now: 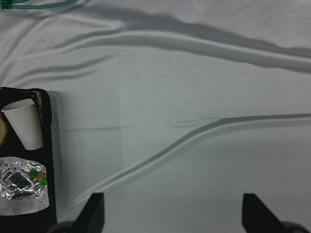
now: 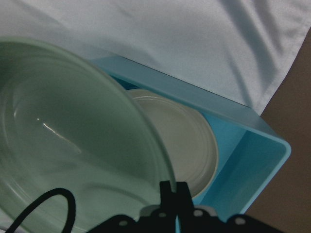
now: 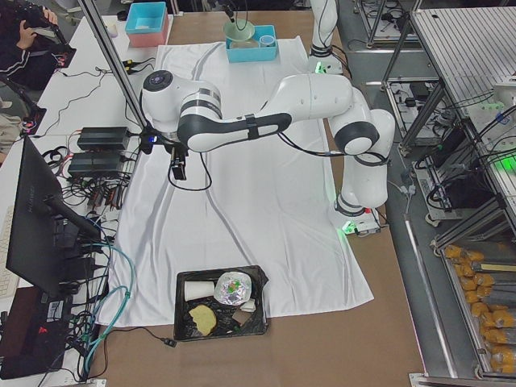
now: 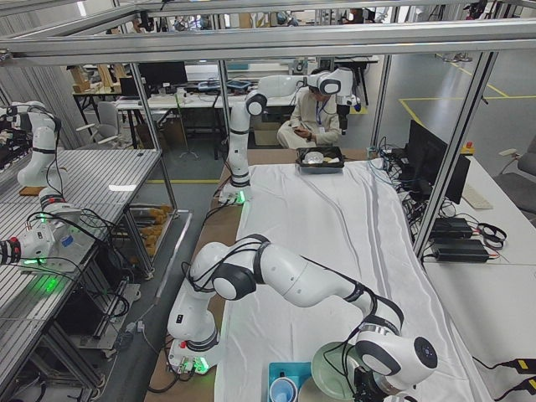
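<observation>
A pale green bowl point(image 2: 73, 126) fills much of the right wrist view, tilted over a blue bin point(image 2: 248, 179) that holds a white dish point(image 2: 184, 141). My right gripper is shut on the bowl's rim. My left gripper stands open above the white cloth, with a black tray point(image 1: 46, 126) to its side holding a paper cup point(image 1: 26, 124), a foil-covered item point(image 1: 19, 179) and a yellow piece.
A monitor point(image 3: 36, 226), black boxes and cables line the left side. The white cloth point(image 3: 242, 210) is clear in the middle. A second blue container point(image 3: 145, 20) sits on the side table.
</observation>
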